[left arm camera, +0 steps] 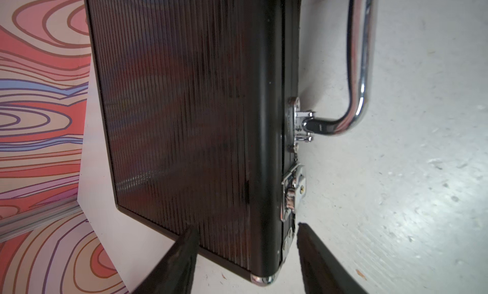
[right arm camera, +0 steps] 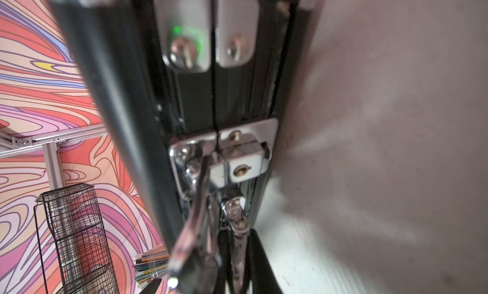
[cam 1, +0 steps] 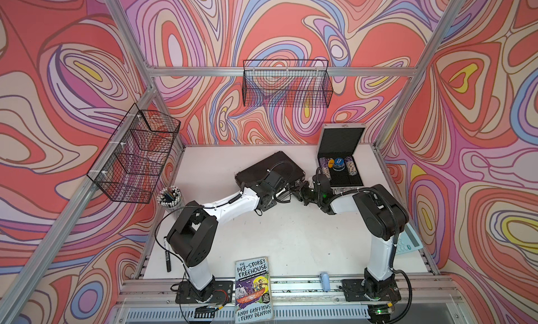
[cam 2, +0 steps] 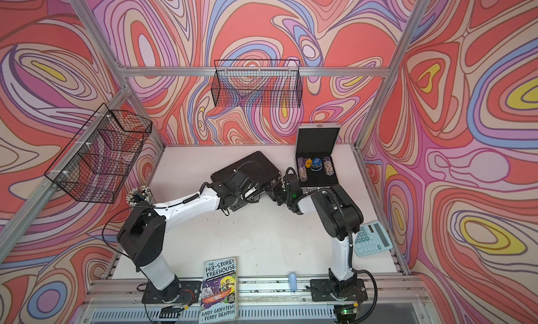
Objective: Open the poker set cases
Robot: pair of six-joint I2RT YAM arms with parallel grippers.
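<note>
A black ribbed case point(cam 1: 269, 168) lies closed at the back middle; its lid point(left arm camera: 178, 116) fills much of the left wrist view. Its chrome handle point(left arm camera: 362, 80) and a silver latch point(left arm camera: 293, 192) show along the front side. My left gripper is part open above the case's near corner, nothing between its fingers. At the other end of the front side, my right gripper is shut below a second latch point(right arm camera: 246, 156); a chrome piece shows at its fingers, and whether it is gripped is unclear. Another case point(cam 2: 316, 156) stands open at back right, chips inside.
A wire basket point(cam 1: 287, 88) hangs on the back wall, another point(cam 1: 134, 156) on the left. A pen holder point(cam 1: 169, 198) stands at left, a calculator point(cam 2: 371, 238) at right, a book point(cam 1: 253, 290) at the front edge. The front middle of the table is clear.
</note>
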